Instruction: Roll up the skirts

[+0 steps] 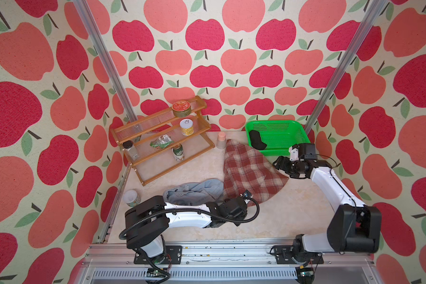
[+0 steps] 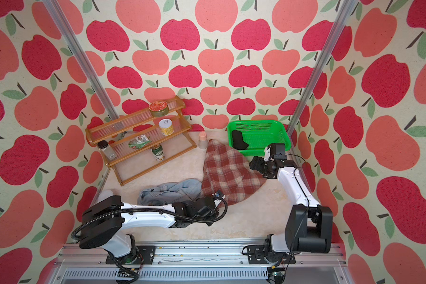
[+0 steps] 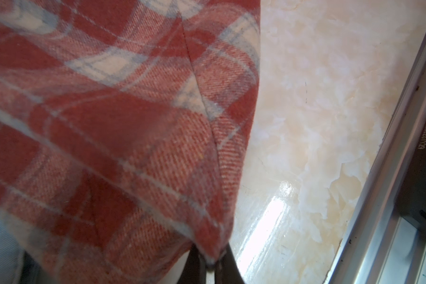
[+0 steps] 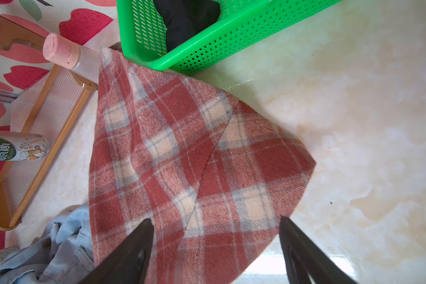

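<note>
The red-and-white plaid skirt (image 1: 250,170) lies spread over the middle of the table, its right side drawn out to a corner. Its near edge gathers to a point between the fingertips of my left gripper, which is shut on it. Over the skirt's right part, my right gripper stands open, its dark fingers (image 4: 307,250) wide apart and no cloth pinched between them. A crumpled blue-grey denim garment (image 1: 194,191) rests to the left of the plaid, partly behind the left arm.
A green basket (image 1: 288,150) with a black item (image 1: 257,140) stands at the back right, close to the plaid's far edge. The wooden rack (image 1: 175,165) with cans is at the back left, a pink-capped shaker (image 1: 221,140) beside it. Bare table shows at front right.
</note>
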